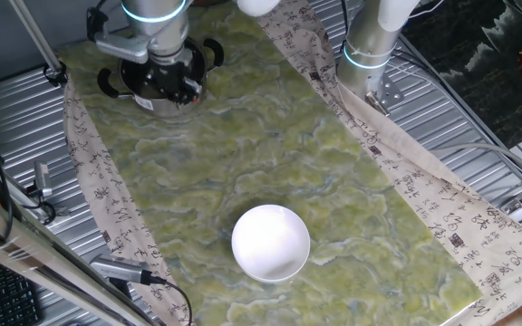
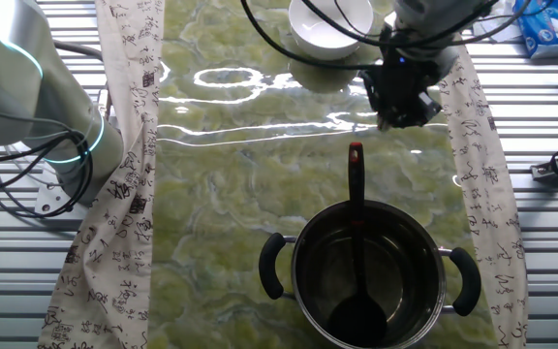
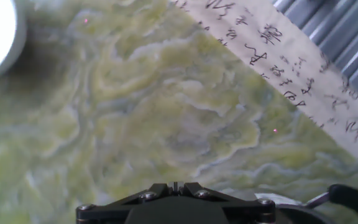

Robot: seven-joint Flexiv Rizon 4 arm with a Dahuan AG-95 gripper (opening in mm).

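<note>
A steel pot [image 2: 300, 281] with two black handles stands on the green marbled table. Leaning in it is a black ladle [image 2: 357, 242], its handle end tipped red and sticking up past the rim. My gripper [image 2: 386, 122] hangs above the table, apart from that handle end in exterior view 2. In exterior view 1 the gripper [image 1: 190, 94] and arm cover much of the pot [image 1: 166, 107]. The wrist view shows the gripper with its fingers together and nothing visible between them. A white bowl [image 1: 271, 243] sits apart on the table, empty as far as shows.
Around the green tabletop [image 1: 243, 154] runs a cloth with dark script [image 1: 406, 186]. My arm's base [image 1: 365, 63] stands beside the table. A camera [image 1: 120, 270] with a cable is at the near left edge. Between pot and bowl the table is clear.
</note>
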